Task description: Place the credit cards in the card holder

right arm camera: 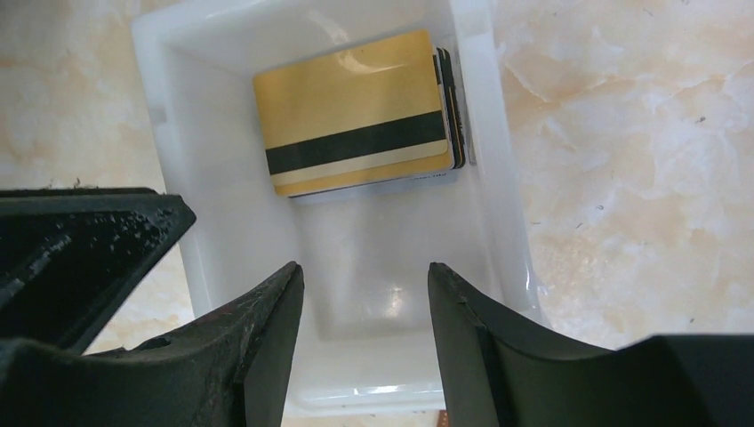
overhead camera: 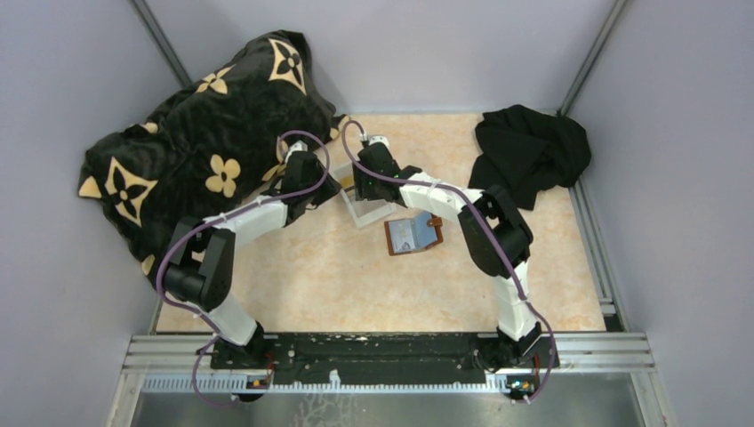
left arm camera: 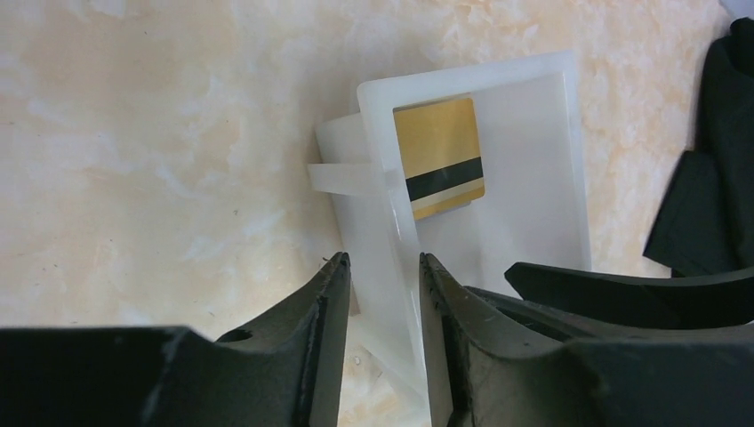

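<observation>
Gold cards (right arm camera: pixel 356 102) with a dark stripe lie stacked at one end of a white box (right arm camera: pixel 391 267); darker card edges show beneath the top one. Over the box's empty part, my right gripper hangs open, nothing between its fingers. My left gripper is at the box's left side, its fingers apart on either side of the side wall (left arm camera: pixel 405 240), with a gap showing. A brown card holder (overhead camera: pixel 413 233) lies spread on the table in the top view, its blue inside facing up.
A dark patterned blanket (overhead camera: pixel 218 133) is heaped at the left, and a black cloth (overhead camera: pixel 531 156) lies at the back right. The table's front (overhead camera: pixel 356 294) is clear.
</observation>
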